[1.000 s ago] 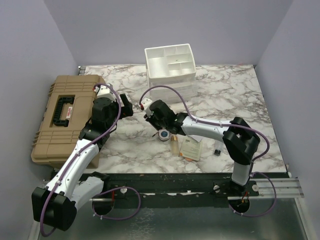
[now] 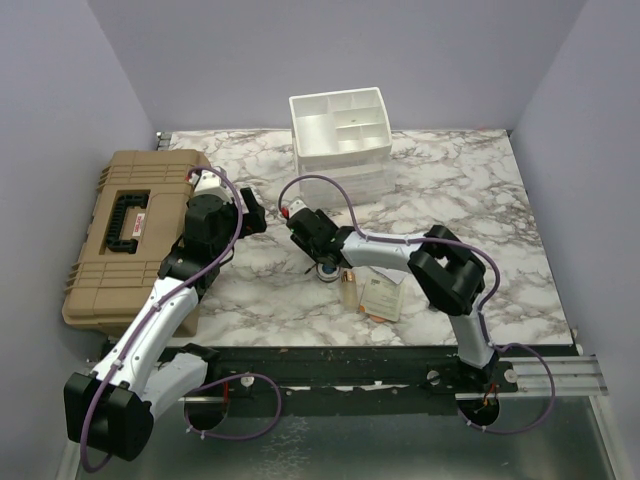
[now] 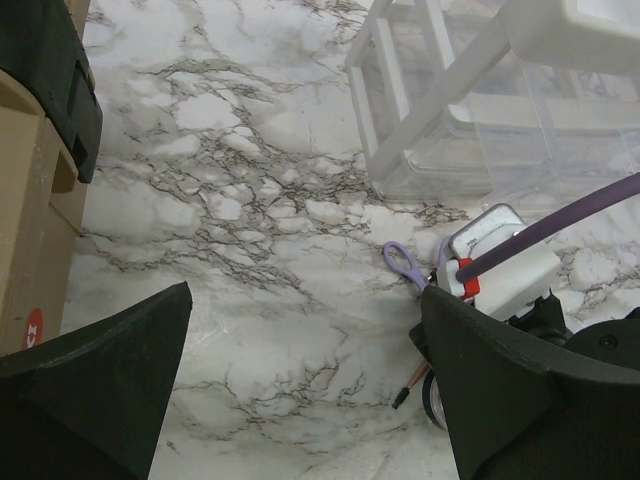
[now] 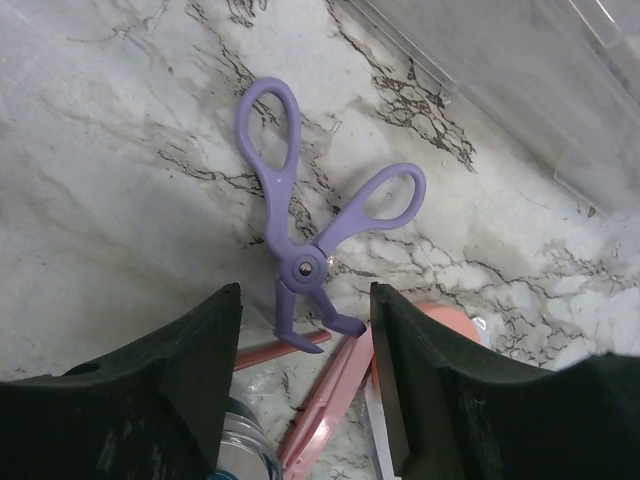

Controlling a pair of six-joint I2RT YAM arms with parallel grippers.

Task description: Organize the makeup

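A lilac scissors-like tool (image 4: 303, 268) lies on the marble table below my right gripper, whose two fingers stand apart either side of its short curved tips; nothing shows clasped. Beneath and around it are a pink item (image 4: 330, 396), a thin brush (image 3: 406, 390), a round clear jar (image 4: 242, 455), and a gold tube (image 2: 349, 290) with flat pale packages (image 2: 380, 298). My left gripper is open and empty at the left, over bare table.
A white-topped clear drawer organizer (image 2: 342, 140) stands at the back centre. A tan hard case (image 2: 110, 270) fills the left side. Bare table lies at front left and on the right.
My right arm has shifted leftward and slightly forward over the small items near the centre. The left arm has not moved.
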